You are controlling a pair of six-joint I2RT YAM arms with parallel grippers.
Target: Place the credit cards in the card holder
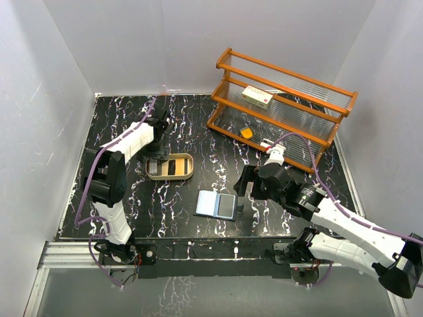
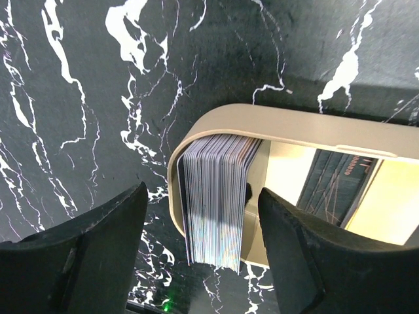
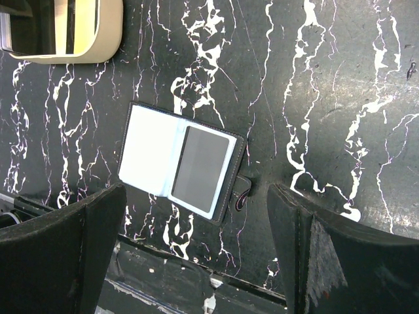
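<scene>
A thick stack of credit cards stands at one end of an oval tan tray, beside dividers and a dark card. My left gripper is open over that stack, a finger to either side. The card holder lies open and flat on the black marbled surface, right of and nearer the front than the tray; its pale and grey panels show in the right wrist view. My right gripper stands open above and right of the holder, with nothing between its fingers.
A wooden rack with a cream box and a small yellow object fills the back right. The surface between tray, holder and rack is clear. Grey walls enclose the sides and back.
</scene>
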